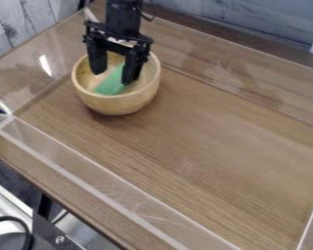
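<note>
A wooden bowl (137, 103) sits on the table at upper middle, with a green object (112, 83) inside it. My black gripper (116, 68) hangs down over the bowl from the top, its open fingers reaching into it on either side of the green object's upper part. Whether the fingertips touch the green object I cannot tell.
The wooden table (199, 166) is clear to the right and front of the bowl. Pale panels stand at the top left and top right corners. Black cables lie at the lower left.
</note>
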